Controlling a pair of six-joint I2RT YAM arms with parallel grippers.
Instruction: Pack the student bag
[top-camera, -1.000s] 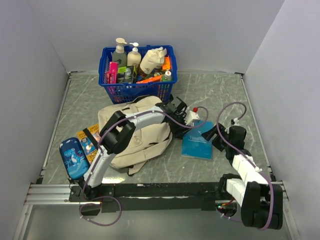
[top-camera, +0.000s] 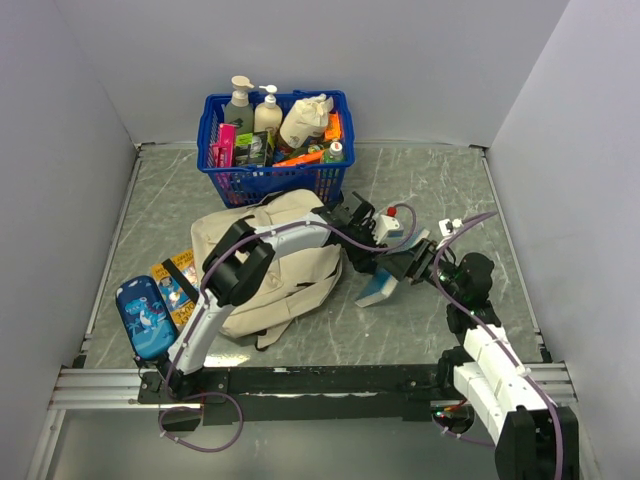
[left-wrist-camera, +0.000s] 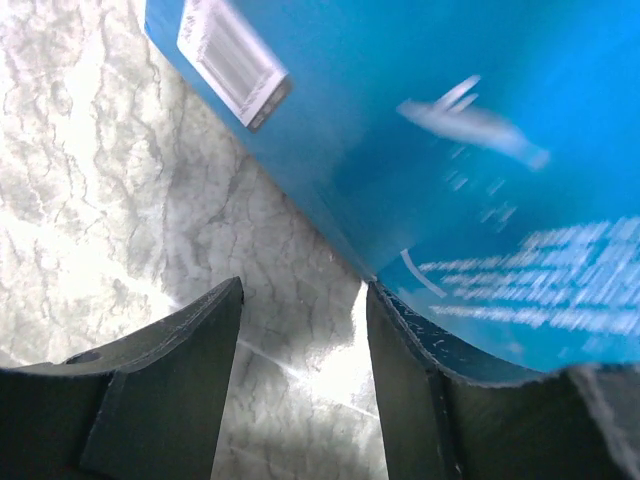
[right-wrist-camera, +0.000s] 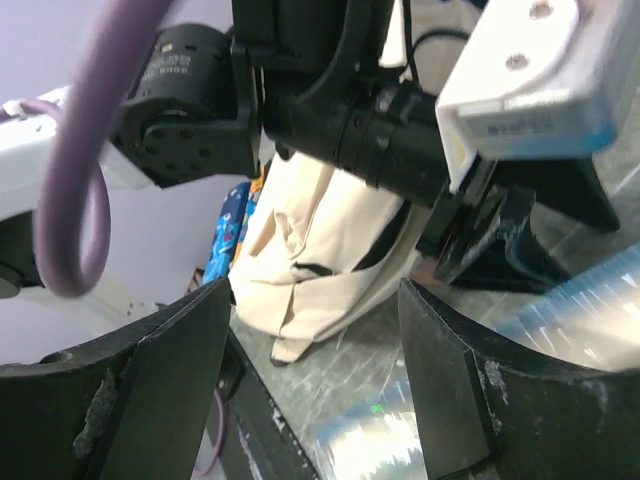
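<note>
A light blue book (top-camera: 376, 288) is tilted up off the floor between the two grippers. My right gripper (top-camera: 402, 266) is shut on it; in the right wrist view the book (right-wrist-camera: 370, 445) shows blurred between and beyond the fingers. My left gripper is part open, its tips at the book's lower edge (left-wrist-camera: 480, 230) over the marbled floor. A beige bag (top-camera: 260, 290) lies flat under the left arm. A blue pencil case (top-camera: 146, 320) and a yellow booklet (top-camera: 168, 282) lie at the left.
A blue basket (top-camera: 270, 177) full of bottles, boxes and a pouch stands at the back. Grey walls (top-camera: 570, 200) enclose the sides. The floor at the back right and front centre is clear.
The blue book has gone from lying flat to tilted up. My right gripper has moved left onto it and lifted its edge. The left arm has shifted only slightly.
</note>
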